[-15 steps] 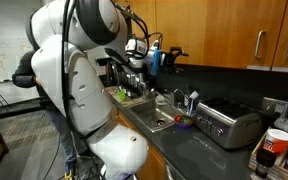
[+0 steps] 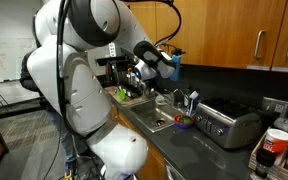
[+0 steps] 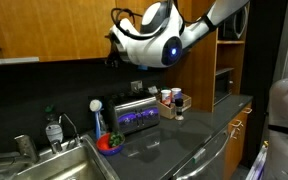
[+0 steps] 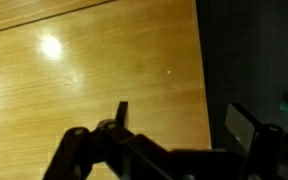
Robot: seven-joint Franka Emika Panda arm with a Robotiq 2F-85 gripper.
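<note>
My gripper is open, its two dark fingers set wide apart with nothing between them. It faces the wooden wall cabinet (image 4: 94, 65), which fills most of the wrist view; a dark strip of wall runs down the right side. In exterior view 2 the gripper (image 3: 113, 38) is raised high in front of the cabinet (image 3: 54, 35), well above the counter. Exterior view 1 has the gripper (image 2: 176, 52) small beside the cabinet's left end; whether it touches the wood cannot be told.
Below are the sink (image 3: 69, 165), a red bowl (image 3: 110, 142) with green in it, and a silver toaster (image 3: 136, 115). A wooden crate (image 3: 174, 102) with cups stands farther right. The counter (image 3: 164, 150) in front of the toaster is bare.
Over the last second the arm has swung rightward in exterior view 1, carrying the gripper closer to the cabinet front. The objects on the counter have stayed put.
</note>
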